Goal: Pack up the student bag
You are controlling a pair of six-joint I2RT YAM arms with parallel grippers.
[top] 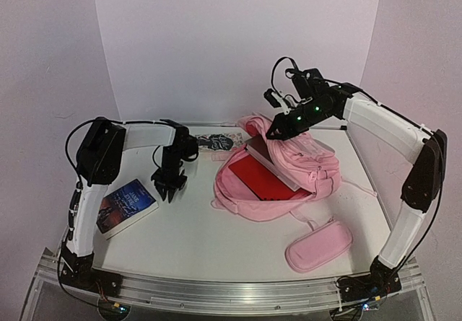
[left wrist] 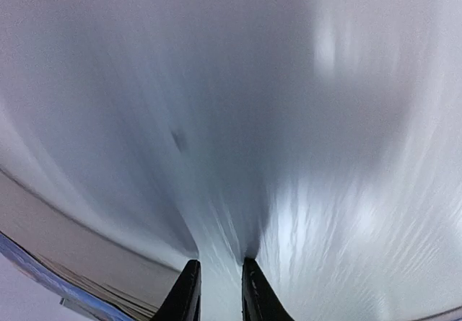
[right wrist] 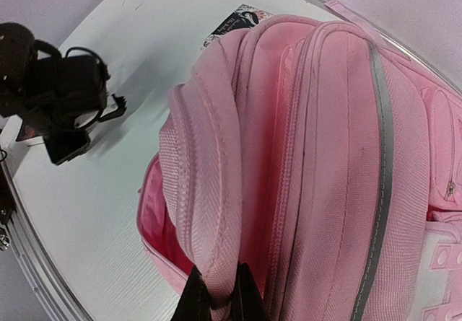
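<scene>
The pink bag [top: 326, 184] lies with its mouth open on the table. A red folder [top: 258, 179] and a pale, book-like item [top: 268, 159] sit inside. My right gripper is shut on the edge of the bag's flap [right wrist: 209, 184], holding it up. The blue-covered book [top: 127, 205], titled Jane Eyre, lies flat at the left. Just right of it, low over the table, my left gripper [top: 167, 191] stands open; its fingers [left wrist: 254, 296] show a gap with nothing between. The book's edge [left wrist: 65, 285] shows at the lower left in the left wrist view.
A pink pencil case [top: 319, 246] lies at the front right. Behind the bag's left side is a black-and-white book [top: 219, 142], with a small pink item [top: 219, 156] before it. Bare table [top: 180, 242] stretches between the blue book and the pencil case.
</scene>
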